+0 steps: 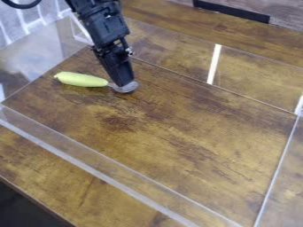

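A pale yellow-green elongated object point(81, 80) lies on the wooden floor of a clear-walled enclosure at the upper left. A small silvery round piece point(126, 88) sits at its right end. My black gripper point(123, 82) is low over that end, shut; I cannot make out anything between its fingers, and its tips partly hide what lies beneath them.
Clear plastic walls point(254, 84) surround the wooden work surface point(178, 142). The middle and right of the floor are bare. A dark bar point(231, 11) lies at the back outside the enclosure.
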